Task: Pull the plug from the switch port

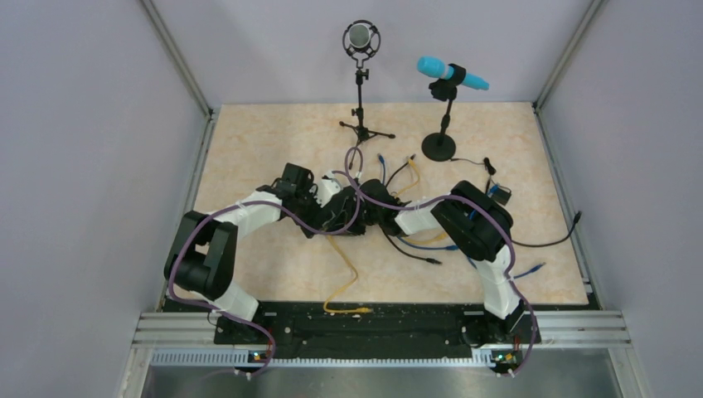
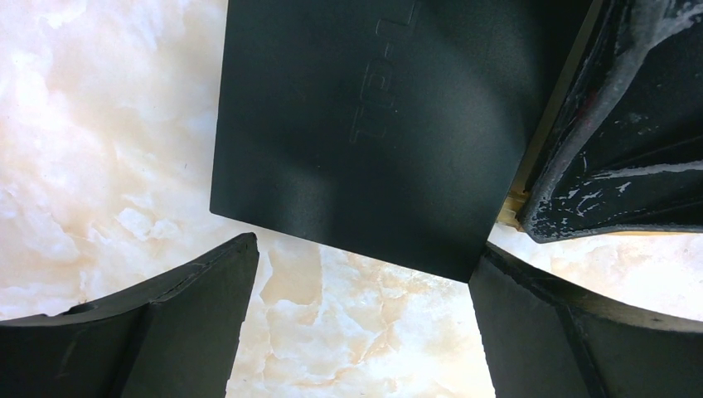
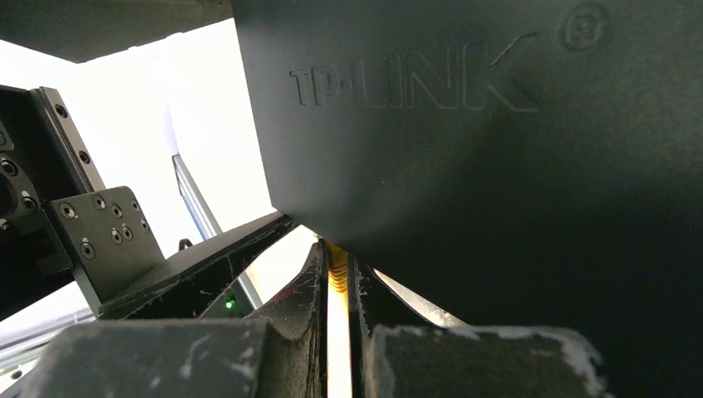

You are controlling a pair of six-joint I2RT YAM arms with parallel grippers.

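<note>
The black TP-LINK switch (image 2: 365,124) fills much of both wrist views and sits between the grippers in the top view, mostly hidden by them. My left gripper is open, its fingers either side of the switch's near end, the right finger at a corner. My right gripper is shut on a yellow plug just under the switch's edge; whether the plug is inside the port is hidden. A yellow cable (image 1: 348,269) runs from beneath the grippers toward the table's front.
Two microphones on stands, a round one (image 1: 359,37) and a blue one (image 1: 435,68), stand at the back. Loose blue and black cables and an adapter (image 1: 501,195) lie on the right. The table's left back area (image 1: 249,137) is clear.
</note>
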